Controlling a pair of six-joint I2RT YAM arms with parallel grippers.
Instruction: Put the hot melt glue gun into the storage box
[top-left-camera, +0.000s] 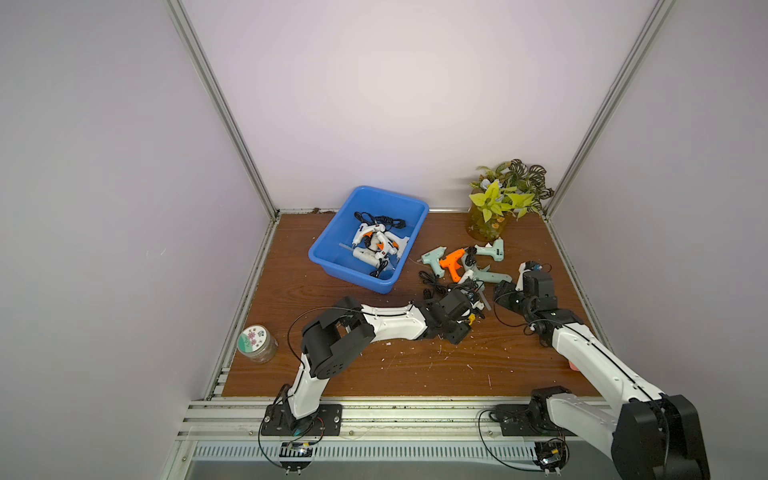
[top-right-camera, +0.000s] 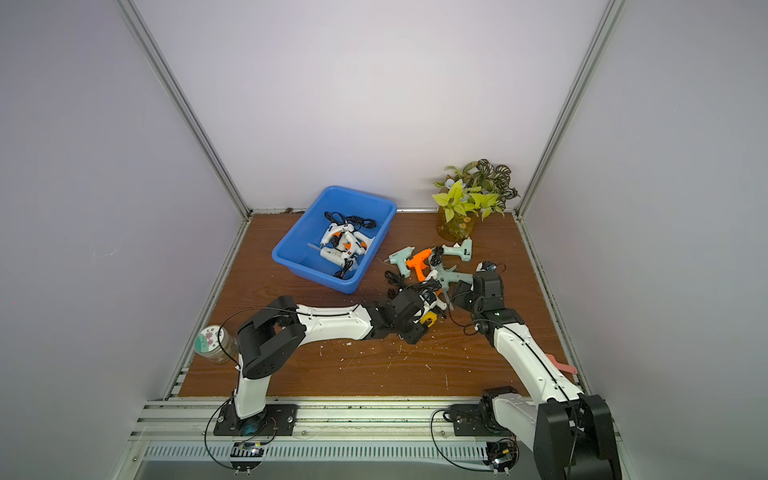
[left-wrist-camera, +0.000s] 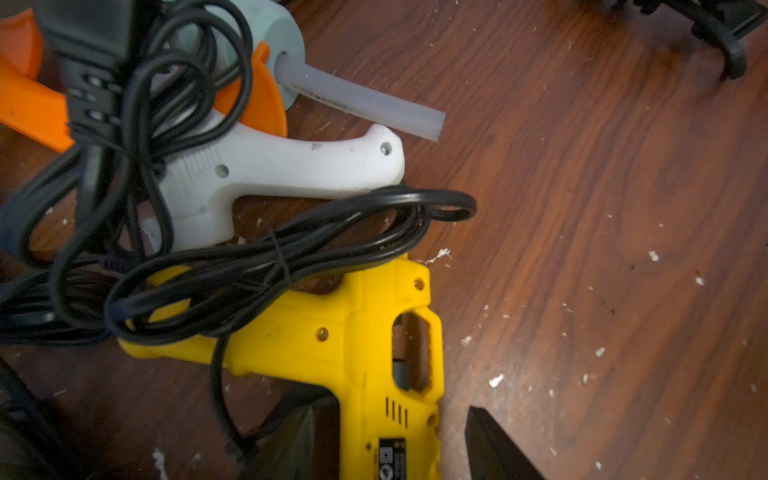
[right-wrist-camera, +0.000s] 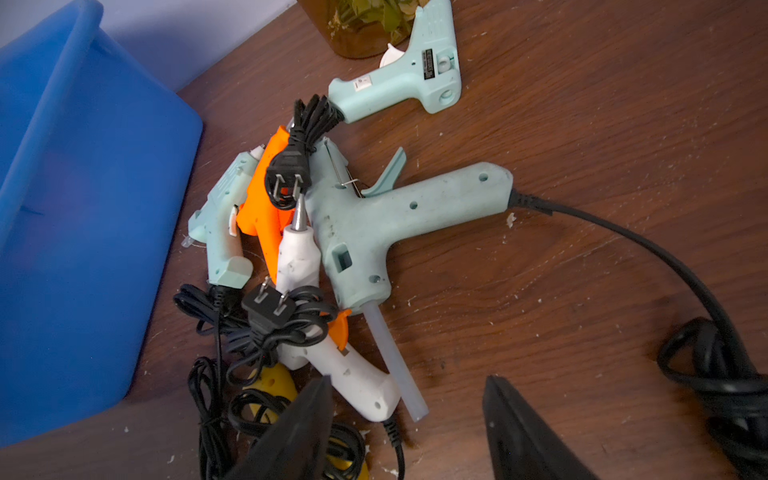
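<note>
The yellow glue gun (left-wrist-camera: 384, 344) lies on the table with a bundled black cord over its grip. My left gripper is open above it, one finger to each side of its body; whether they touch cannot be told. In the top left view the gun is mostly hidden under that arm. My right gripper stands open to the right of the pile, nothing between its fingers. Piled together are a large mint gun (right-wrist-camera: 352, 216), an orange gun (right-wrist-camera: 262, 204), a white gun (right-wrist-camera: 344, 372) and smaller mint guns. The blue storage box (top-left-camera: 324, 254) holds several white guns.
A potted plant (top-left-camera: 492, 212) stands at the back right. A round lidded jar (top-left-camera: 257, 342) sits at the left edge. Black cords (right-wrist-camera: 264, 320) tangle among the guns. The front middle of the table is bare apart from small white scraps.
</note>
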